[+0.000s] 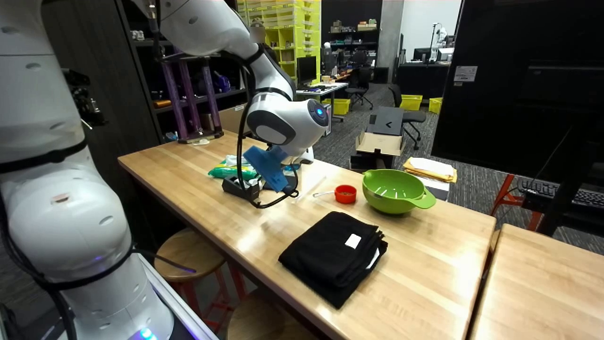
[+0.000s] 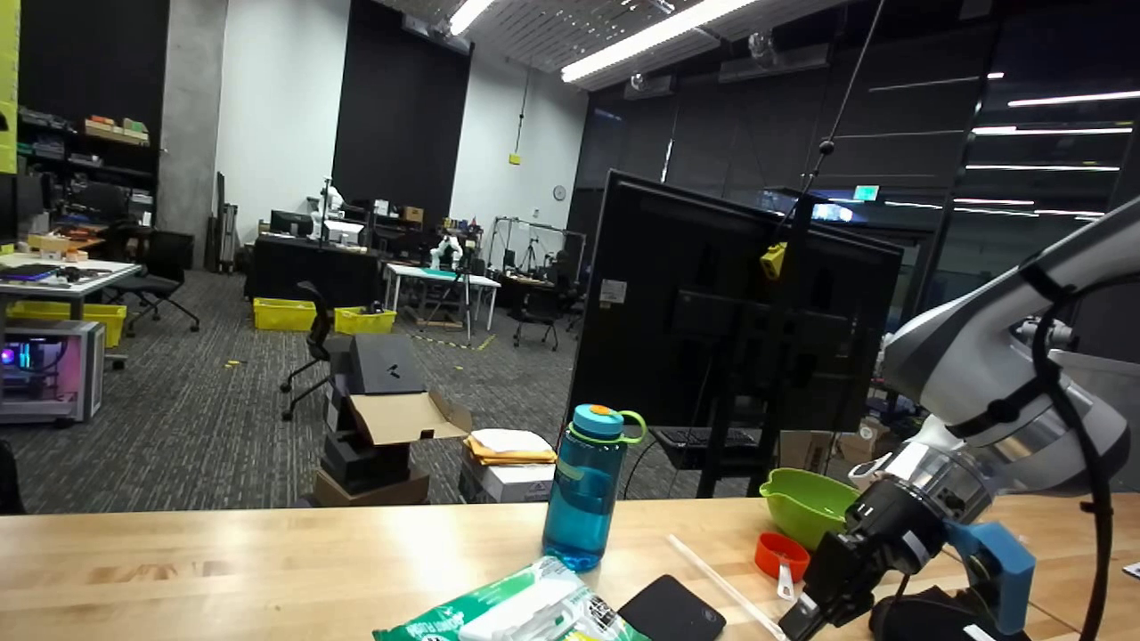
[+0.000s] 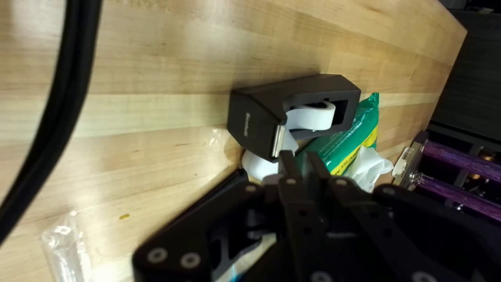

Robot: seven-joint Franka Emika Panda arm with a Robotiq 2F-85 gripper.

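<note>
In the wrist view my gripper points at the tabletop with its two fingers a narrow gap apart. Nothing clearly shows between them, though the area is blurred. Just ahead of the fingertips sits a black tape dispenser (image 3: 263, 112) with a white roll. A green and yellow packet (image 3: 350, 138) with a white tissue (image 3: 368, 167) lies beyond. Part of a white rounded object (image 3: 257, 165) shows beside the dispenser, close to the fingers. Exterior view 2 has the dark gripper body (image 2: 871, 545) low at the right; its fingertips are hard to make out.
A blue bottle (image 2: 585, 497) stands near the packet, with a flat black item (image 2: 671, 611) nearby. Along the table are a red measuring cup (image 1: 345, 194), a green colander (image 1: 390, 192) and folded black cloth (image 1: 334, 255). The front-right tabletop is clear.
</note>
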